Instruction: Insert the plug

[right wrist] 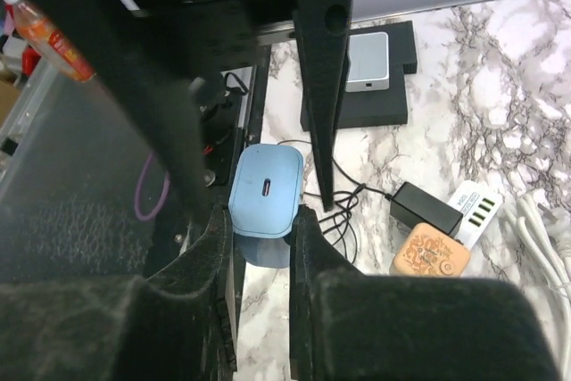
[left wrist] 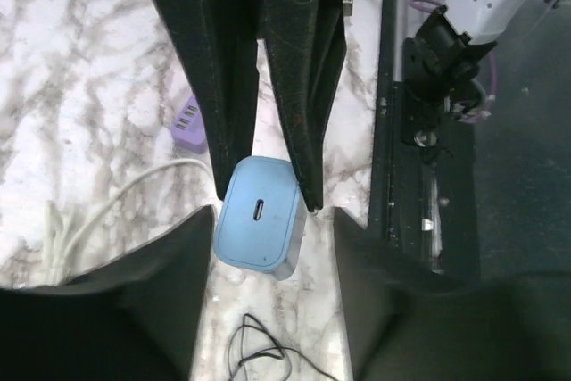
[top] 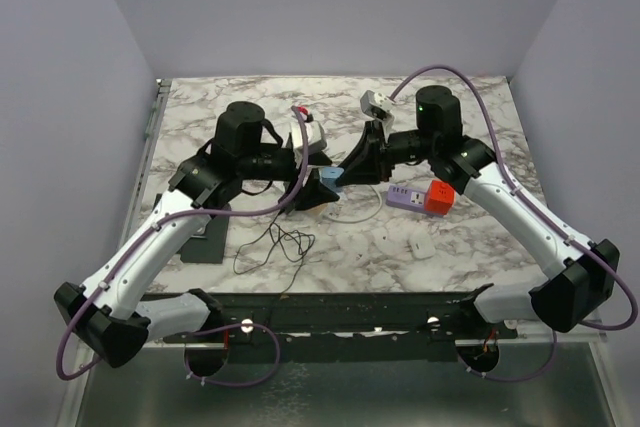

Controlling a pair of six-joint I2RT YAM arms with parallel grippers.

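A light blue plug (top: 332,176) with a slot in its face hangs between my two grippers above the middle of the table. In the right wrist view my right gripper's (right wrist: 256,229) fingertips close on the plug (right wrist: 266,180). In the left wrist view the plug (left wrist: 256,211) sits ahead of my left gripper, whose blurred fingers (left wrist: 134,318) flank it, apart from it. My right gripper's dark fingers also reach the plug's upper part there. Which fingers bear on it is hard to tell exactly.
A purple power strip (top: 405,198) and red block (top: 439,197) lie right of centre. Black cables (right wrist: 343,220), a white charger (right wrist: 473,202), a wooden block (right wrist: 430,252) and coiled white cable lie nearby. A black pad (top: 200,252) is at left.
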